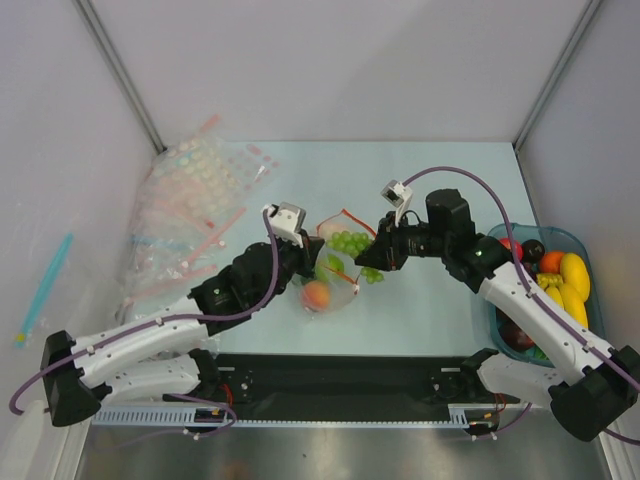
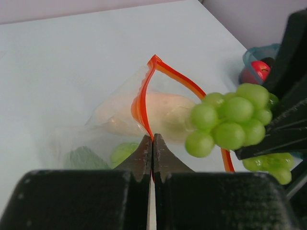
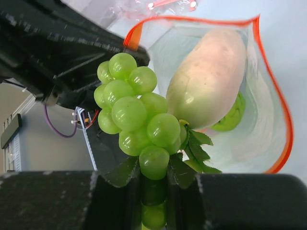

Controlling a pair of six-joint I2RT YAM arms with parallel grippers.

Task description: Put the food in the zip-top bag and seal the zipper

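The clear zip top bag stands upright with its orange rim (image 2: 141,100) spread wide. My left gripper is shut on that rim, pinching its near edge. Inside the bag lie a peach (image 1: 315,294), a green item (image 3: 232,115) and a pale, radish-like vegetable (image 3: 206,76) with leaves at its near end. Green grapes hang at the bag's mouth, over the rim's right side in the left wrist view. My right gripper (image 1: 368,258) has its fingertips around some of the grapes, part of the bunch showing on either side.
A blue basket (image 1: 592,290) of fruit, with bananas (image 1: 572,285) and an orange (image 1: 551,261), stands at the right. Flat clear bags (image 1: 195,190) cover the left of the table. Free table shows behind the open bag and right of it.
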